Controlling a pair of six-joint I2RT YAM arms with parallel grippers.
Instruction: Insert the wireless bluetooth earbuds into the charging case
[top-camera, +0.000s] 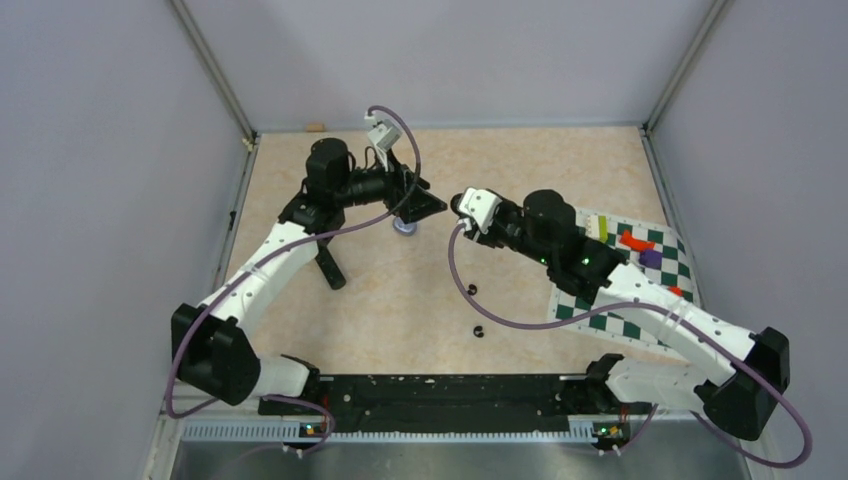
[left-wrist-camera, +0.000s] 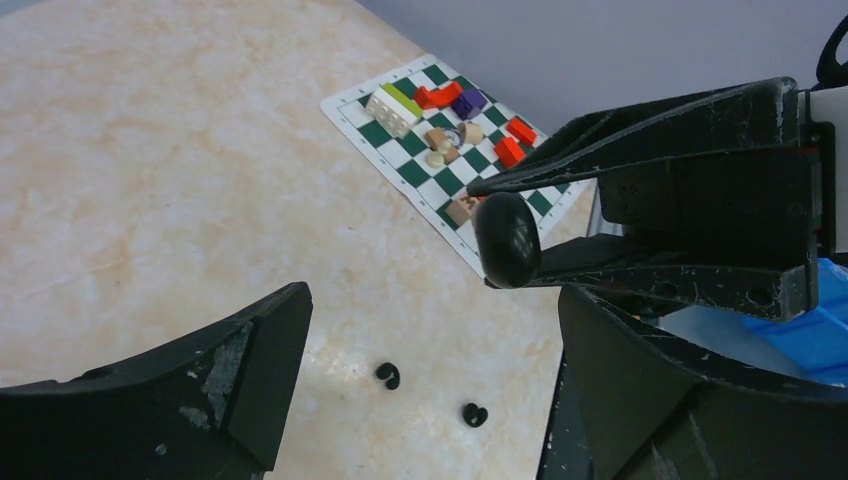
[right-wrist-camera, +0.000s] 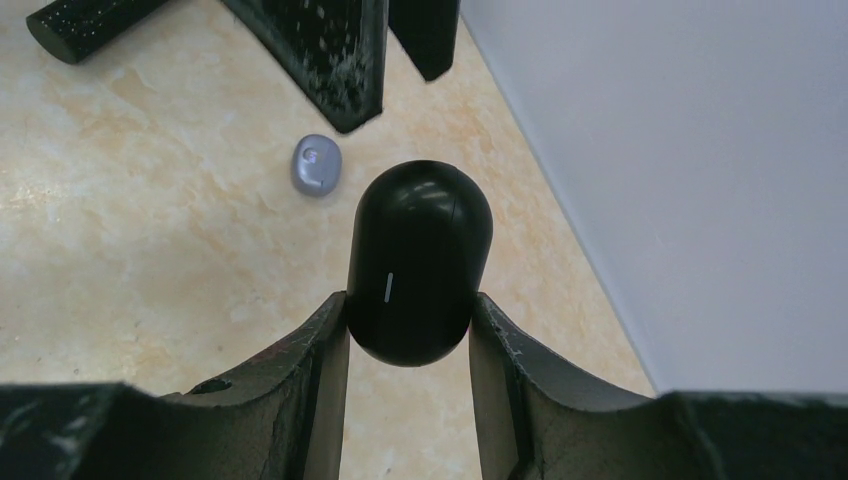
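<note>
My right gripper is shut on a glossy black rounded charging case (right-wrist-camera: 420, 235), which sticks out past the fingertips and looks closed. In the left wrist view the same case (left-wrist-camera: 508, 240) hangs above the table, beyond the left fingers. My left gripper stands open and empty, its fingers pointing toward the case; in the top view a small gap separates its tips from the case. Two small black earbuds lie loose on the table: one earbud (top-camera: 472, 290) farther back, the other earbud (top-camera: 479, 332) nearer the front.
A checkered board (left-wrist-camera: 410, 165) with several coloured blocks lies at the right. A grey oval object (right-wrist-camera: 317, 165) rests close to the left gripper's place, and a black cylinder (top-camera: 330, 268) lies left of it. Bare table surrounds the earbuds.
</note>
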